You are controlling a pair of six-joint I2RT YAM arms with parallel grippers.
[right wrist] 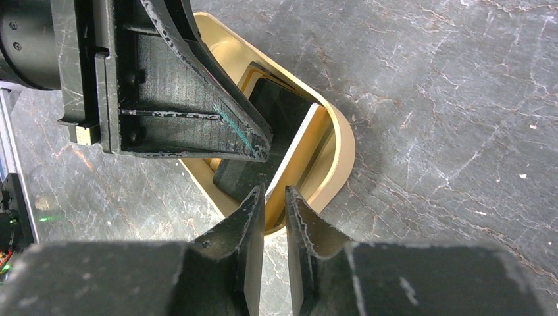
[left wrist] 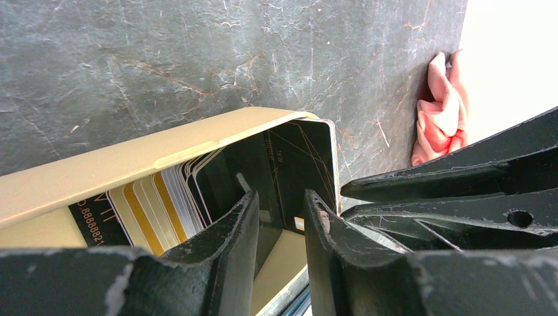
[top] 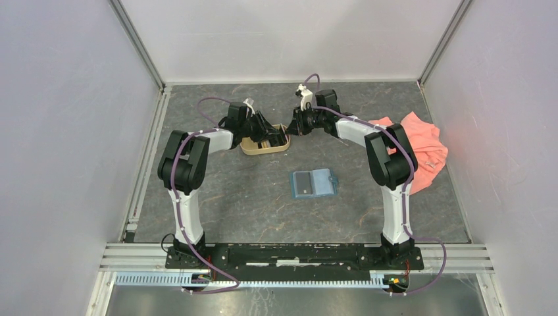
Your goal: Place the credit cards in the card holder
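A cream tray (left wrist: 99,164) of upright cards (left wrist: 164,204) sits left of centre at the back. My left gripper is over it, fingers parted a little, fingertips by the dark cards. My right gripper is at the tray's right end, fingertips at the edge of the end card (right wrist: 303,148), with a narrow gap between them; whether they touch it I cannot tell. The blue card holder (top: 322,181) lies open at front centre.
A pink cloth (top: 424,151) lies crumpled at the right. The grey table is clear around the card holder. The two grippers are close together over the tray.
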